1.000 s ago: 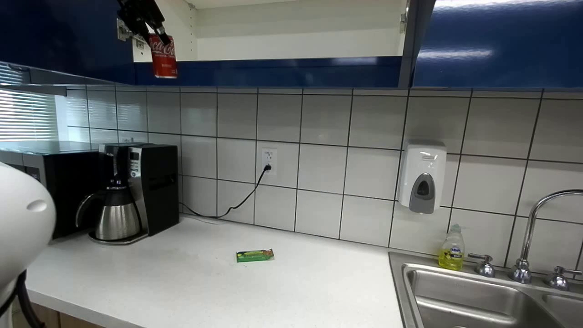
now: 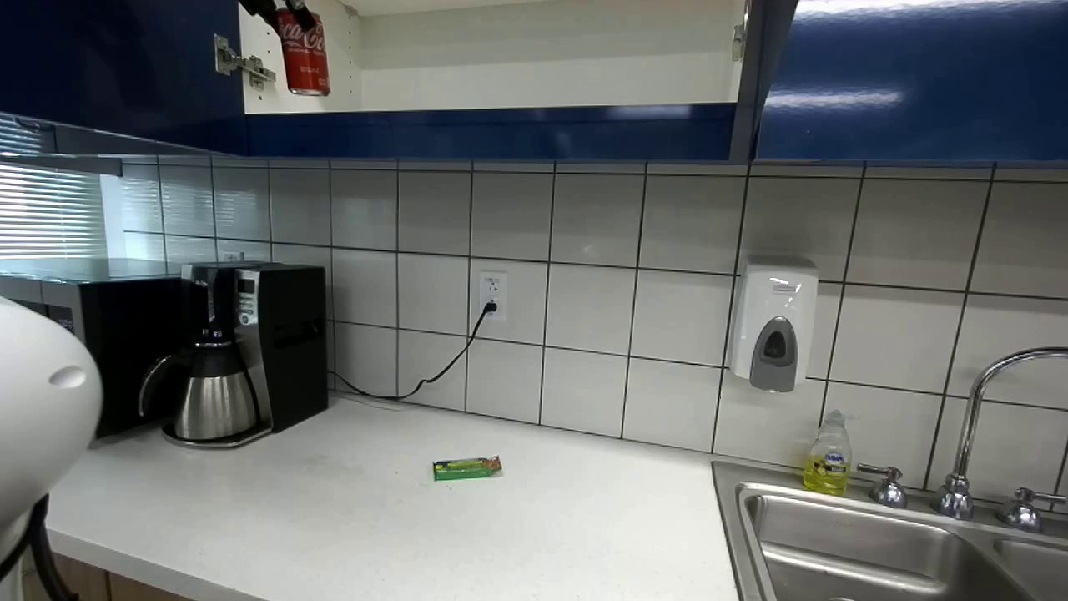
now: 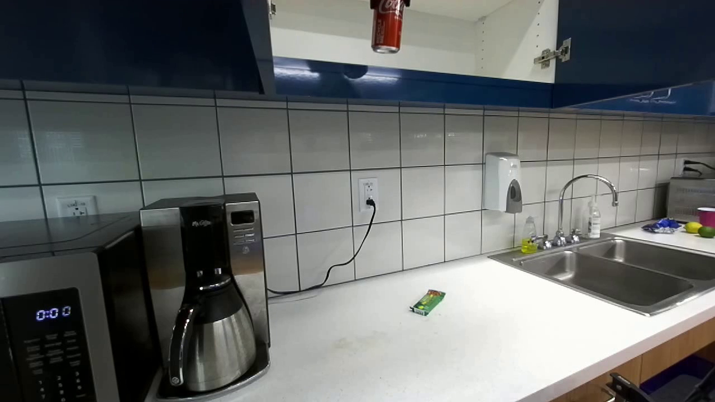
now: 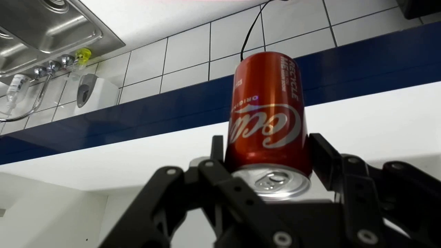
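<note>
A red Coca-Cola can [image 4: 268,111] is clasped between the black fingers of my gripper, near its top end. Both exterior views show the can upright: the can [image 2: 304,58] is at the upper left in one, and the same can [image 3: 387,28] at top centre in the other. It hangs in front of the open wall cabinet [image 2: 551,75], its base a little above the blue bottom edge as seen there. Only the gripper's tips [image 2: 278,12] show in exterior view 1; most of the arm is out of frame.
Open blue doors flank the cabinet, one door [image 2: 110,75] close to the can on the left. The shelf space in view is empty. Below, the counter [image 2: 400,531] holds a coffee maker [image 3: 208,288] and a small green packet [image 3: 427,302]; a sink [image 2: 861,541] lies right.
The gripper has risen with the can, from across the cabinet's lower edge to just above it, shifting slightly right. The counter items have not moved.
</note>
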